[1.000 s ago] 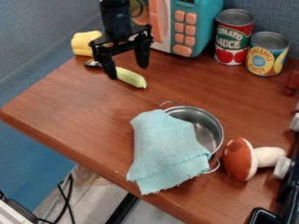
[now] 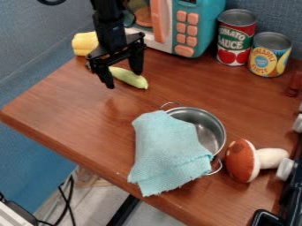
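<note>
My black gripper (image 2: 123, 71) hangs at the back left of the wooden table, open, its fingers apart on either side over a pale yellow-green banana-like toy (image 2: 132, 80) lying on the tabletop. A yellow object (image 2: 85, 42) sits behind the arm at the left. A light blue cloth (image 2: 165, 154) drapes over a metal pot (image 2: 206, 125) at the front centre, with an orange and white mushroom toy (image 2: 242, 161) to its right.
A teal toy microwave (image 2: 189, 22), a tomato sauce can (image 2: 235, 37) and a second can (image 2: 269, 55) stand along the back. Dark items line the right edge (image 2: 269, 212). The left and middle tabletop (image 2: 83, 115) is otherwise clear.
The gripper has moved slightly lower and to the left over the yellow-green toy. The other objects have not visibly moved.
</note>
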